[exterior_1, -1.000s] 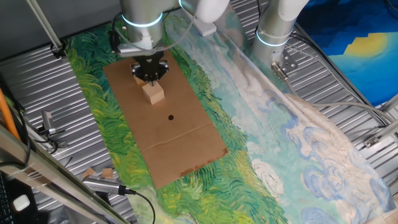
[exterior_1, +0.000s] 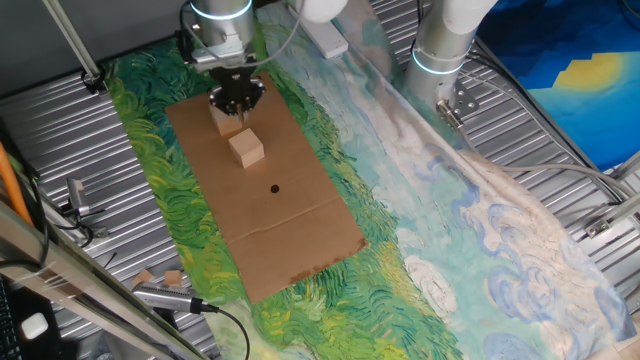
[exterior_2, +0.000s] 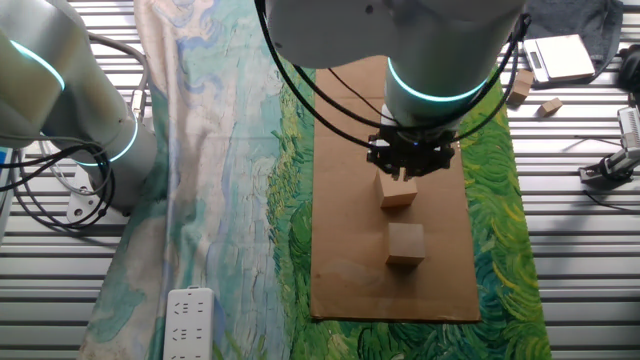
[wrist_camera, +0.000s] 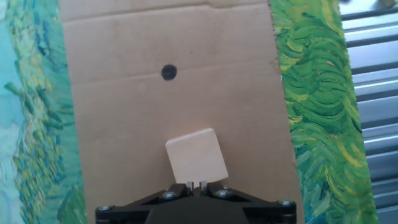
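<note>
Two pale wooden blocks stand apart on a brown cardboard sheet (exterior_1: 285, 235). The nearer block (exterior_1: 246, 148) lies closer to the black dot (exterior_1: 275, 189); in the wrist view this block (wrist_camera: 197, 157) shows just beyond the fingertips. My gripper (exterior_1: 240, 114) hangs over the farther block (exterior_1: 226, 122), partly covering it. From the opposite side, the farther block (exterior_2: 396, 191) shows just below my gripper (exterior_2: 401, 174). In the wrist view the gripper has its fingertips almost together, with nothing seen between them. The farther block is hidden there.
My arm's base (exterior_1: 437, 75) stands to the right of the cardboard. A white power strip (exterior_2: 189, 325) lies on the painted cloth. Small wooden pieces (exterior_1: 173, 278) lie beyond the cloth's left edge. The cardboard around the dot is clear.
My gripper has moved up from the nearer block. Both blocks appear to stay where they were.
</note>
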